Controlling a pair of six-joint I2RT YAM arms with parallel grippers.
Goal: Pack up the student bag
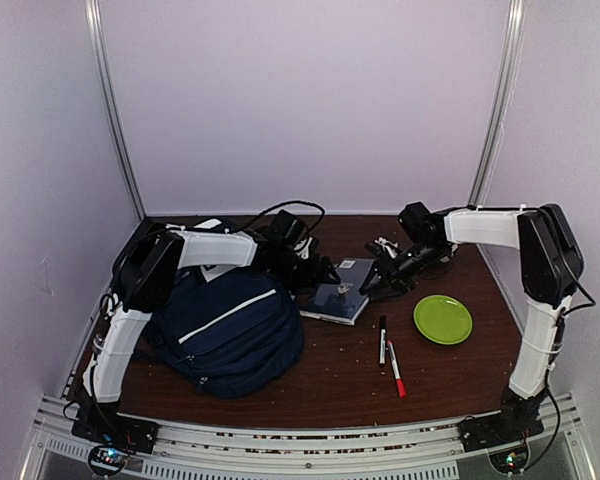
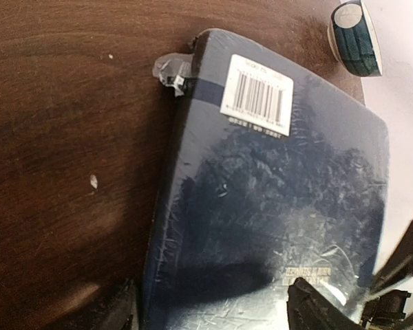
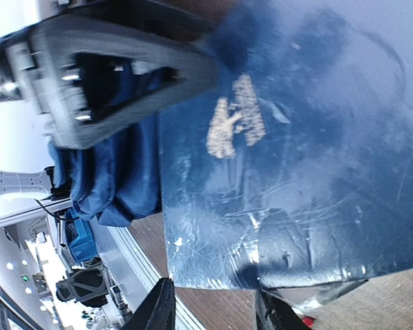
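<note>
A dark blue book [image 1: 336,300] with a barcode label [image 2: 257,96] lies on the table between my grippers. My left gripper [image 1: 315,272] is at its left side; in the left wrist view its fingers stand apart at the bottom, over the book's near part. My right gripper [image 1: 378,275] is at the book's right edge; in the right wrist view its two fingers sit apart at that edge. Whether either grips it is unclear. The navy backpack [image 1: 230,340] lies open at the left, partly under my left arm.
A green plate [image 1: 442,319] lies at the right. A black marker [image 1: 382,340] and a red marker [image 1: 396,370] lie front centre. A bowl [image 2: 354,41] stands behind my right gripper. The front centre-left of the table beside the markers is clear.
</note>
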